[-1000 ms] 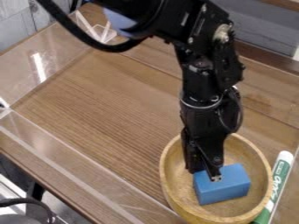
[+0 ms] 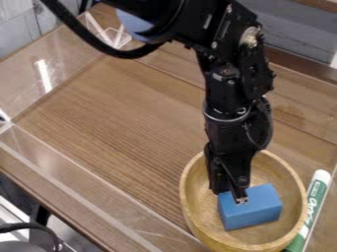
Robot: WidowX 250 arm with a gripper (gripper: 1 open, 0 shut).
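My black gripper (image 2: pixel 235 182) hangs down into a round tan bowl (image 2: pixel 200 211), its fingers low beside and just above a light blue block (image 2: pixel 253 209). The block lies inside the bowl, toward its right side. The gripper looks shut, with nothing clearly visible between its fingers, though the dark fingertips are hard to make out.
A green and white marker (image 2: pixel 310 205) lies just right of the bowl. The wooden table (image 2: pixel 105 123) is clear to the left and behind. Its front left edge runs diagonally at the lower left, and a grey wall stands at the back.
The upper part of the arm has shifted slightly, and the gripper has moved very little. The bowl and blue block look unmoved.
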